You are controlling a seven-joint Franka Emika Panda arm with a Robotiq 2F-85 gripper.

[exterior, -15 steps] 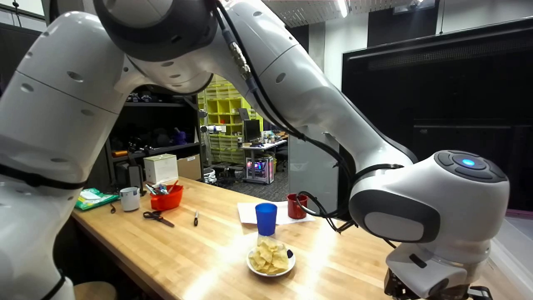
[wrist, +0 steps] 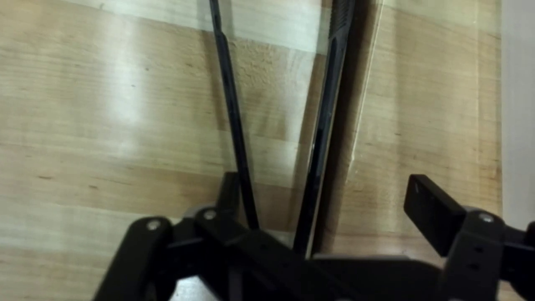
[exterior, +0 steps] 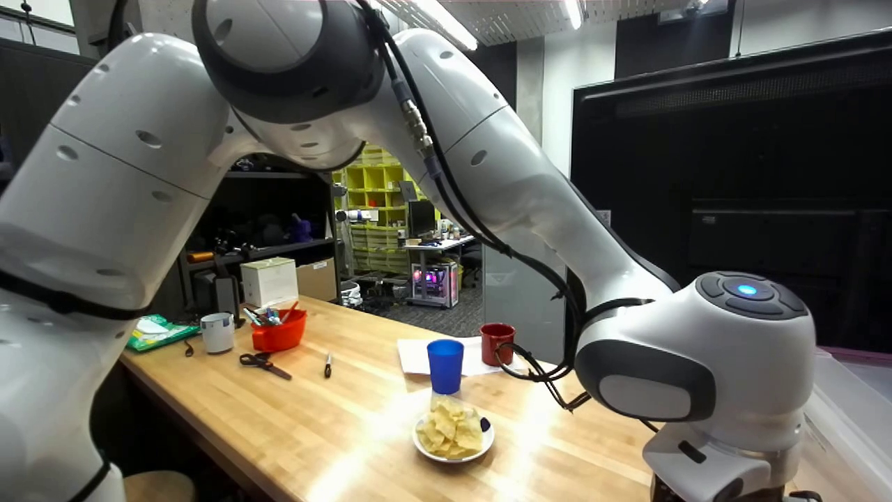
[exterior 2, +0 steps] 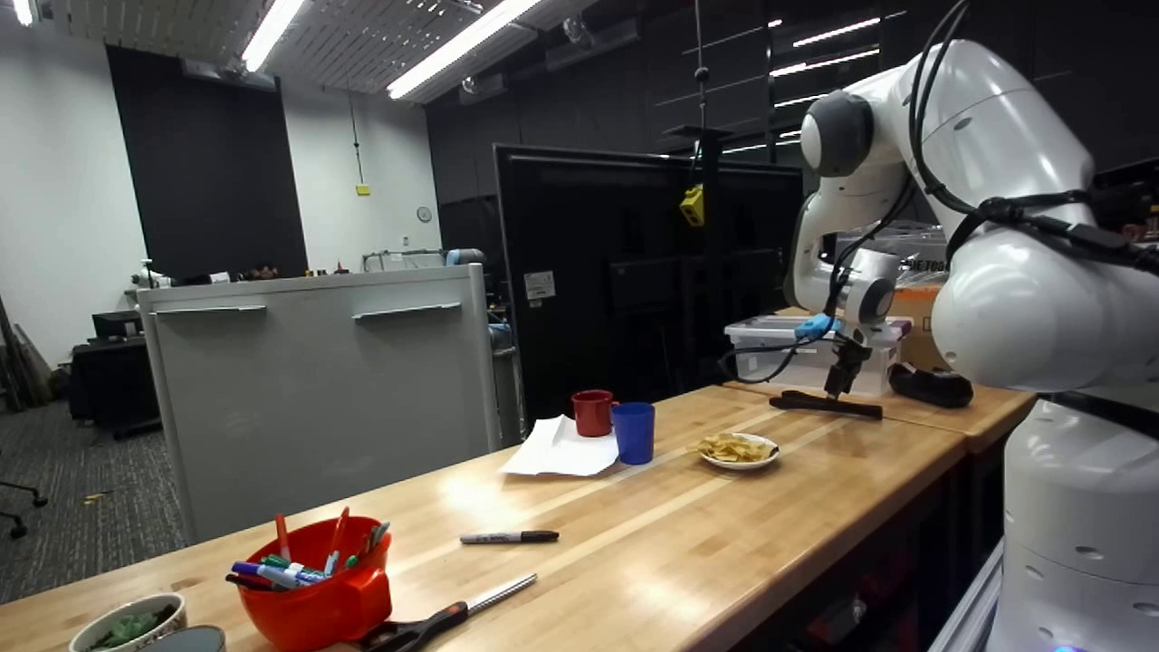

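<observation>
A black tong-like tool [wrist: 326,115] with two long thin arms lies on the wooden table in the wrist view. Its arms run down between the spread fingers of my gripper, which is open. The tool's left arm passes close beside my left finger [wrist: 228,193], while a wide gap separates its right arm from my right finger [wrist: 434,213]. The tool's lower end is hidden behind the gripper body. Exterior view 2 has the gripper [exterior 2: 838,386] pointing down at the middle of the dark tool [exterior 2: 826,406]. The fingertips are out of frame in exterior view 1.
A plate of chips [exterior: 452,428], a blue cup [exterior: 445,367] and a red mug [exterior: 497,344] stand mid-table. Beyond the gripper are a clear plastic bin [exterior 2: 761,335] and a black object [exterior 2: 930,385]. A red pen container [exterior 2: 315,608], scissors and marker lie farther off.
The arm's wrist has moved lower and somewhat left in exterior view 1. The plate, cup and mug have stayed put.
</observation>
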